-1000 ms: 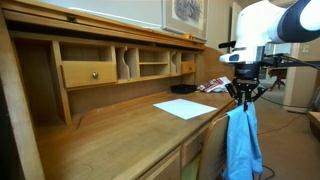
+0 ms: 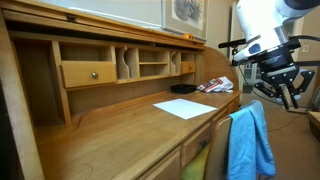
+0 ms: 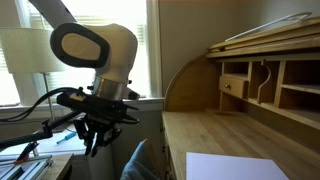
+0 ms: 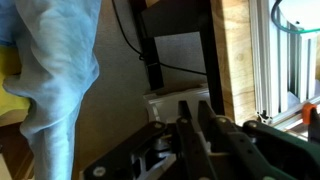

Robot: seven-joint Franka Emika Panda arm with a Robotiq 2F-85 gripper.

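A light blue towel [image 2: 250,145] hangs over the back of the wooden chair [image 2: 218,150] beside the desk. My gripper [image 2: 290,100] hangs in the air to the right of the towel, apart from it, pointing down. In the wrist view the towel [image 4: 62,75] lies along the left side, well away from the fingertips. Only a narrow gap shows between the fingers, and no object can be made out in it. Exterior view 2 shows the gripper [image 3: 88,150] left of the desk, with just a corner of the towel [image 3: 142,160] in sight.
The wooden desk [image 2: 120,140] holds a white sheet of paper [image 2: 184,108] and a crumpled plastic bag [image 2: 216,85] toward the far end. A yellow item [image 4: 12,98] shows by the towel. Below my gripper are a cable [image 4: 130,42] and open floor.
A second ago my gripper was at the towel's top on the chair back. Now it stands clear to the right, and the towel hangs there without it.
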